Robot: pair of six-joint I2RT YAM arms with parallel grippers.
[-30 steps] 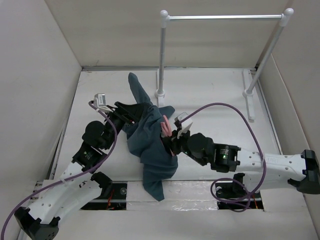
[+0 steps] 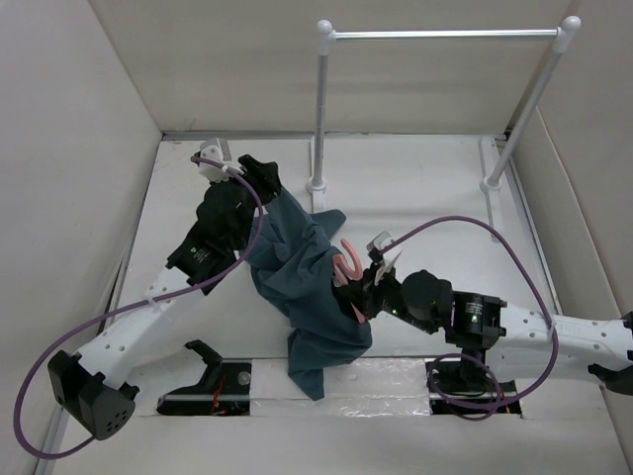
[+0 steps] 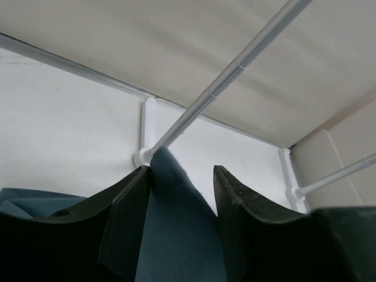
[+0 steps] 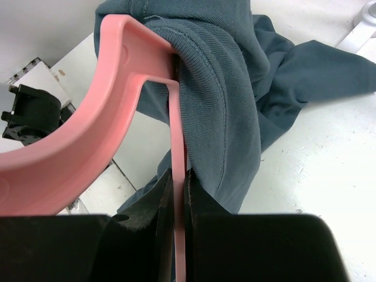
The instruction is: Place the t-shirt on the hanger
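Note:
A dark teal T-shirt (image 2: 312,297) is bunched in the middle of the white floor, its upper corner (image 3: 176,182) rising between the fingers of my left gripper (image 2: 265,176), which are spread part way around the cloth; whether they touch it is unclear. My right gripper is shut on the pink hanger (image 2: 346,267), whose slim bar runs down between the fingertips. In the right wrist view, folds of the shirt lie over and around the hanger's far end.
A white rail rack (image 2: 445,36) stands at the back, its left post (image 2: 319,109) just behind the shirt. Bare floor (image 2: 435,178) shows between the rack's feet. Walls enclose both sides.
My left gripper has moved up and back to the shirt's upper corner. My right gripper has shifted right and slightly toward the front with the hanger, and the shirt's lower part has followed rightward.

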